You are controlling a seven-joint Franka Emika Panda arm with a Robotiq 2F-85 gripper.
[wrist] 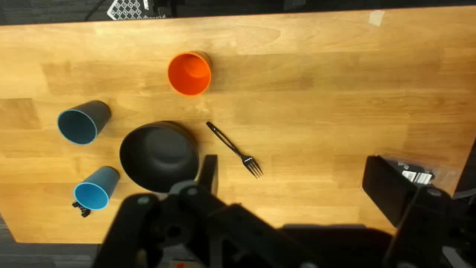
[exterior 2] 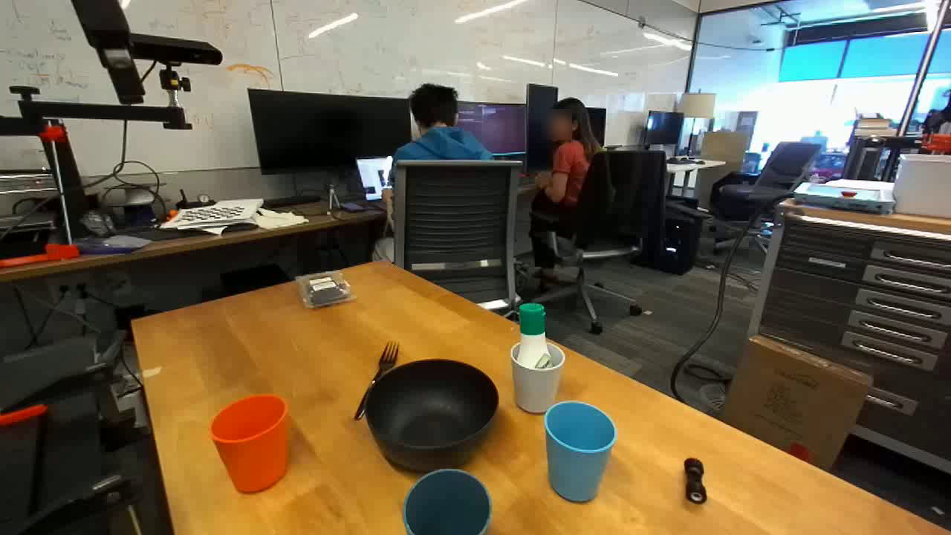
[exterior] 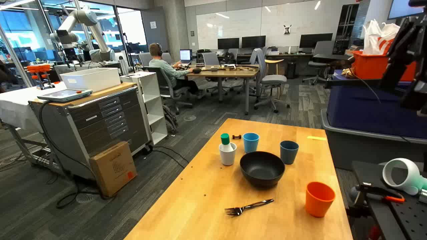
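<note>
My gripper stands open high over the table, its fingers wide apart and nothing held between them. Below it in the wrist view lies a black fork (wrist: 232, 147), flat on the wood. Left of the fork sits an empty black bowl (wrist: 156, 156). An orange cup (wrist: 190, 73) is upright beyond the fork, while a dark blue cup (wrist: 84, 121) and a light blue cup (wrist: 96, 188) stand on the bowl's far side. Close to the bowl, a white cup (exterior: 228, 156) contains a white bottle with a green cap (exterior: 225, 139); the arm hides these in the wrist view.
A small dark dumbbell-shaped object (exterior 2: 695, 481) rests near the light blue cup. At the other end of the table lies a clear plastic packet (exterior 2: 325, 289). Much of the wood around the fork is bare. A blue bin (exterior: 360, 106) stands beyond the table's side.
</note>
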